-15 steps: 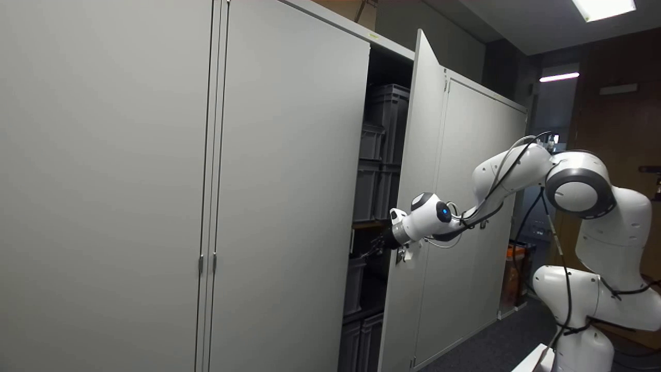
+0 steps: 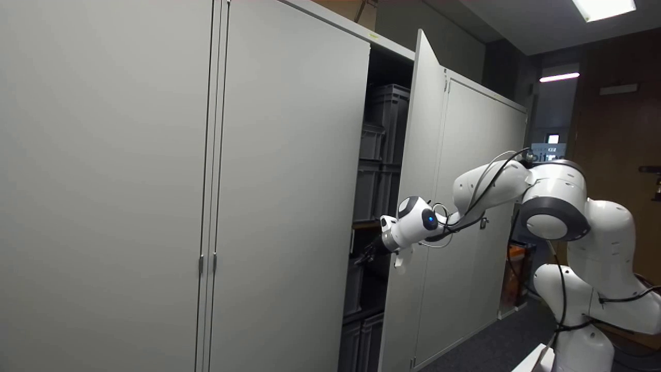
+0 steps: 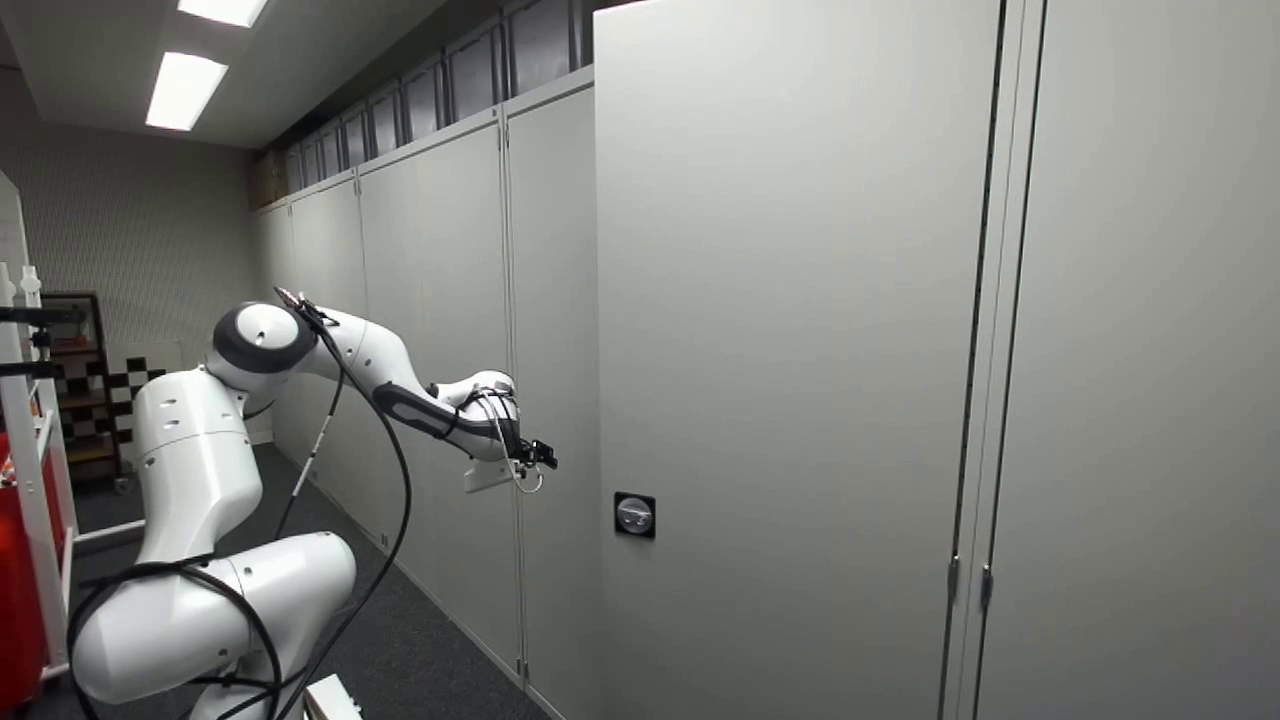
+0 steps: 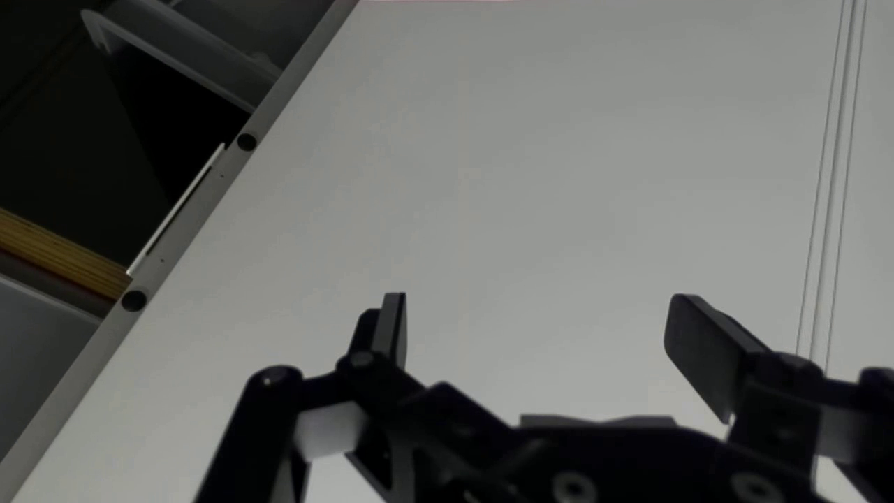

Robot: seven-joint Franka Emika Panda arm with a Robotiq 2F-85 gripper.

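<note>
A grey cabinet door (image 2: pixel 421 155) stands ajar, hinged on its right in exterior view 1. Its outer face (image 3: pixel 780 300) fills the middle of exterior view 2, with a round latch (image 3: pixel 635 515) near the free edge. In exterior view 1 my hand covers that latch. Across the gap is a flat closed door (image 2: pixel 291 186). My black gripper (image 2: pixel 366 255) stands open and empty; in that view it overlaps the dark gap. The wrist view has a plain grey panel (image 4: pixel 536 193) beyond the parted fingers (image 4: pixel 390 331). Contact cannot be judged.
Grey bins (image 2: pixel 366 192) sit on shelves inside the opening. A wooden shelf edge (image 4: pixel 59 256) and a thin white strip (image 4: pixel 177 209) show beside the panel's edge. More closed cabinet doors (image 3: pixel 432 324) line the wall. Floor (image 3: pixel 408 660) is visible beside the arm's base.
In exterior view 1 my hand has moved left and slightly down, now covering the latch that showed before. The elbow has also shifted left. The doors look unmoved.
</note>
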